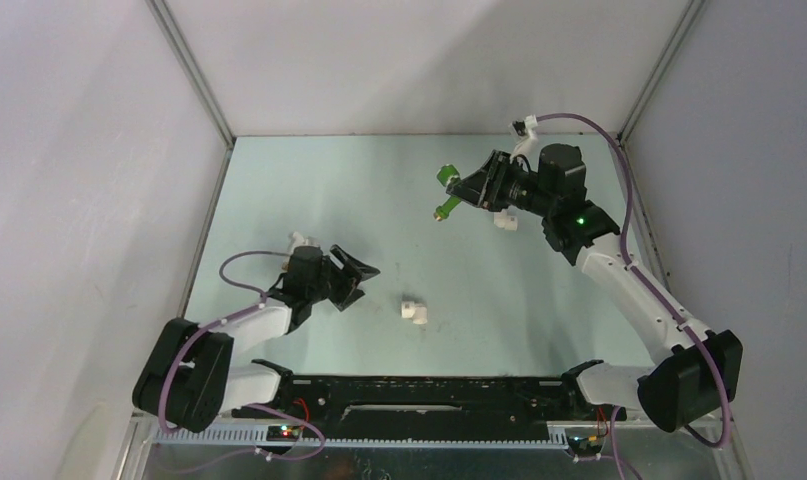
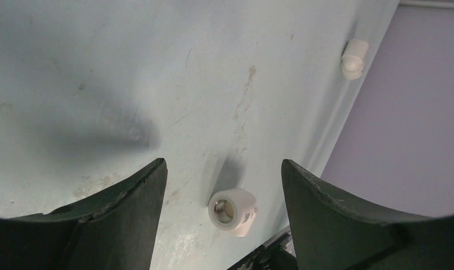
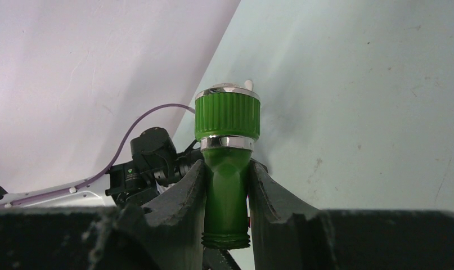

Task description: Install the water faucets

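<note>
My right gripper (image 1: 453, 191) is shut on a green faucet piece (image 3: 227, 185), held above the table. This piece has a ribbed green collar (image 3: 227, 115) with shiny metal rings and slants across the fingertips in the top view. At the left, my left gripper (image 1: 366, 286) stands open, nothing between its fingers. A white elbow fitting (image 1: 414, 312) is a short way to the right of it. In the left wrist view the same elbow fitting (image 2: 229, 211) turns its threaded opening toward the camera, with a shadow beside it; whether it touches the table is unclear.
A second white fitting (image 1: 506, 221) lies on the table beneath my right arm. White walls enclose the back and sides. The pale tabletop (image 1: 329, 180) is clear across its back left and middle.
</note>
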